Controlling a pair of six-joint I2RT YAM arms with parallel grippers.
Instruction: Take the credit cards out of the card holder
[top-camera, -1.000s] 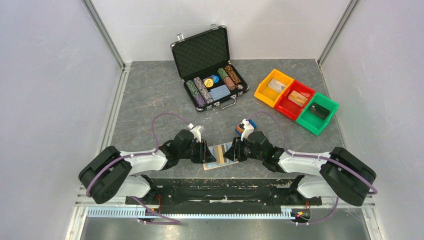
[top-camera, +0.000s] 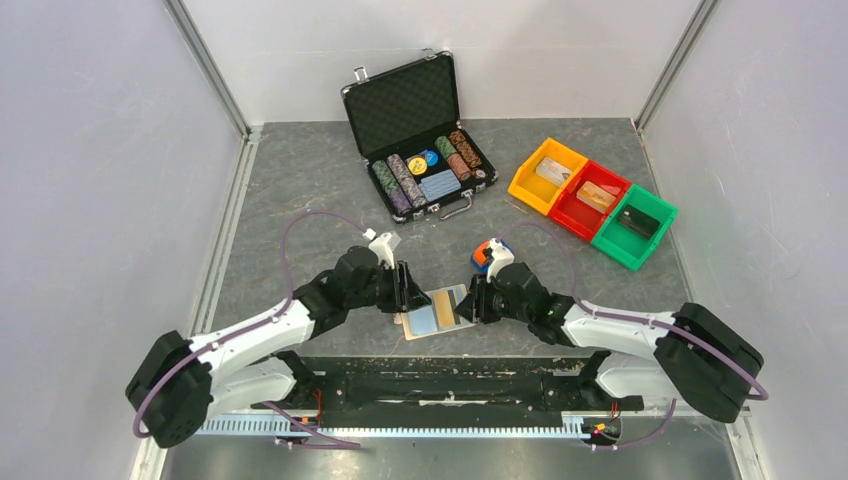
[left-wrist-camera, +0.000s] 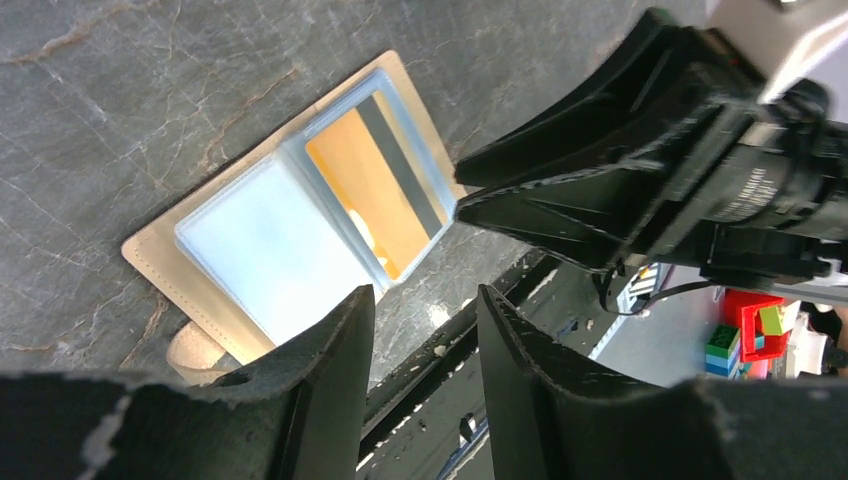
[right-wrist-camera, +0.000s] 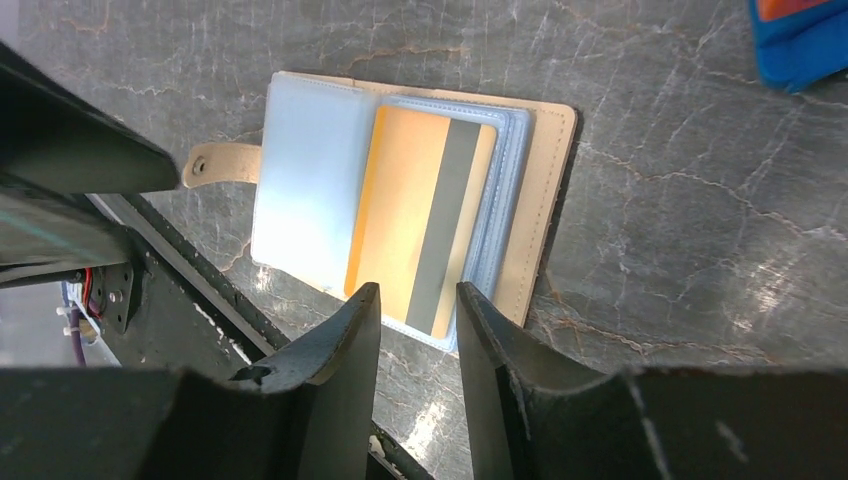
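The card holder (top-camera: 421, 318) lies open and flat on the table between both arms, with tan leather outside and pale blue sleeves inside. A gold card with a dark stripe sits in its right-hand sleeve, and this card (left-wrist-camera: 368, 188) shows in the left wrist view too. My left gripper is part open above the lower edge of the holder, nothing between its fingers. Over the card's lower right end stands my right gripper, also part open and empty. Whether its fingertips touch the card is hard to tell.
An open poker-chip case (top-camera: 425, 150) stands at the back. Yellow, red and green bins (top-camera: 598, 228) with small items are at the back right. A blue-orange object (right-wrist-camera: 800, 45) lies just behind the right gripper. The table's left side is clear.
My left gripper has shifted back and left, uncovering more of the holder. The right arm has moved slightly to the right, and the gold card appears a little further right.
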